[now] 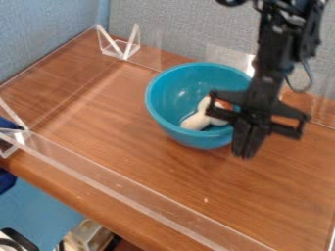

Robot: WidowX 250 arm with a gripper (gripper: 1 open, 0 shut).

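A blue bowl (175,103) stands on the wooden table (118,147) toward the back, holding a white object (199,120), mushroom-like, partly hidden by the arm. My black gripper (246,142) is at the bowl's right front, above the table and overlapping the bowl in this view. It is blurred, and nothing shows between its fingers; it looks shut.
Clear triangular brackets (118,46) stand at the back left and at the left edge. A grey wall is behind, and a clear strip runs along the table's front. The left part of the wood is clear.
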